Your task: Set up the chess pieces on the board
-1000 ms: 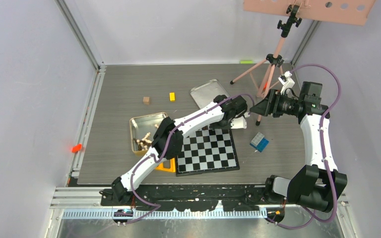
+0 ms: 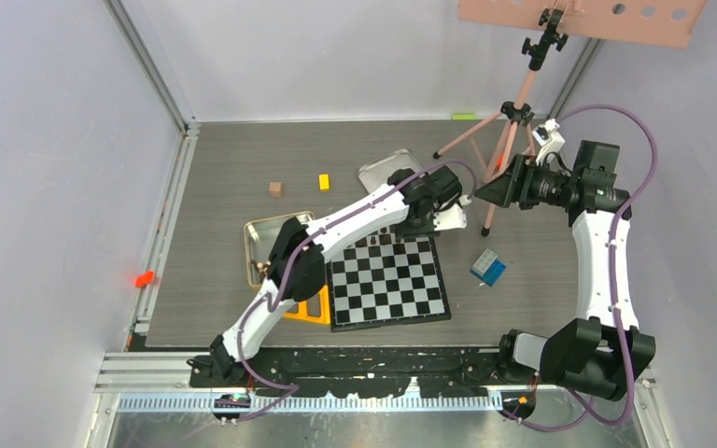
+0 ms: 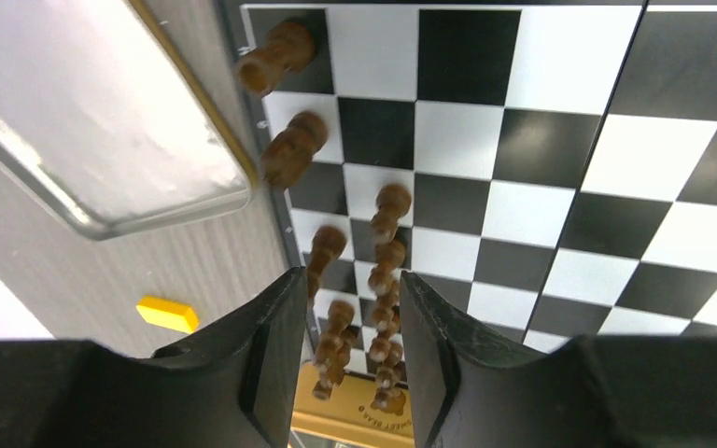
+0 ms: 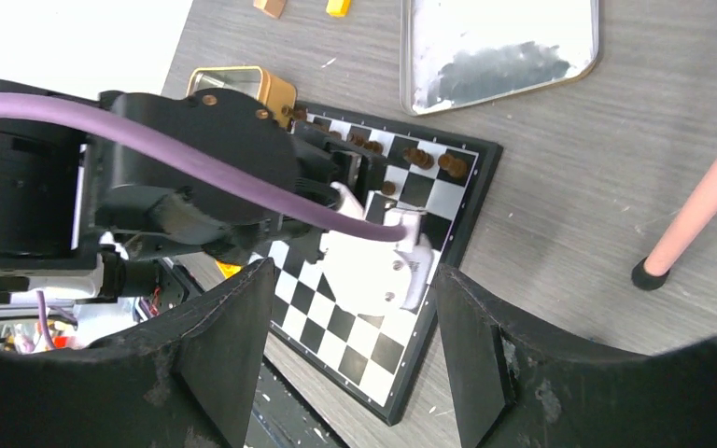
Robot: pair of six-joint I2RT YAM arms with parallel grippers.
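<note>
The chessboard (image 2: 387,289) carries brown pieces along one edge, clustered in two rows in the left wrist view, among them a piece (image 3: 289,149) and a corner piece (image 3: 280,56). My left gripper hangs over that end of the board, part open, its fingertips framing pieces below; whether anything is between them is unclear. In the top view its arm covers the board's far edge. My right gripper stands open, up and right of the board, apparently empty.
A metal tray (image 4: 495,47) lies behind the board, a second tray with light pieces (image 2: 271,229) at left. A yellow block (image 2: 324,182), wooden block (image 2: 275,189), blue box (image 2: 488,273) and pink tripod (image 4: 691,205) stand around.
The right arm has moved slightly too.
</note>
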